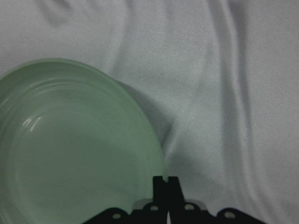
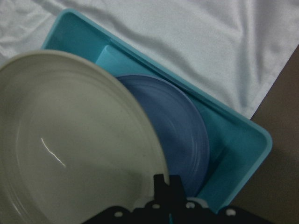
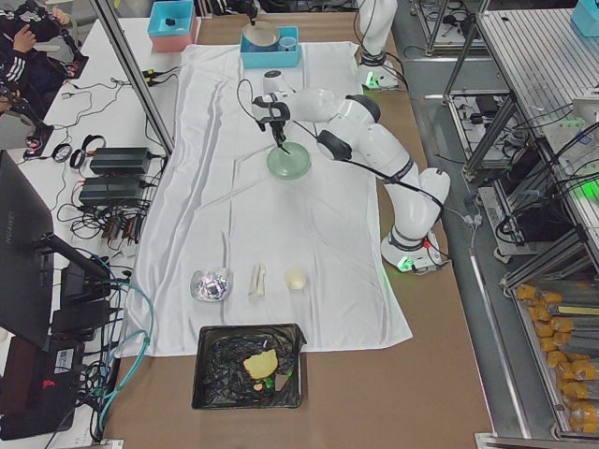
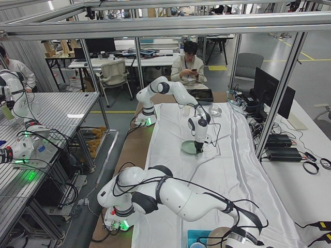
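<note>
A green plate [image 3: 288,164] lies on the white cloth under my left gripper, which is shut on its rim, as the left wrist view shows. My right gripper is shut on the rim of a cream plate [image 2: 70,140], held over the blue bin [image 2: 250,154]. A blue plate [image 2: 182,130] sits inside that bin, partly hidden by the cream one.
A black tray [image 3: 248,388] with food items stands at the near end in the camera left view. A foil item [image 3: 209,285], a white strip [image 3: 257,281] and a small cream cup [image 3: 296,279] lie on the cloth.
</note>
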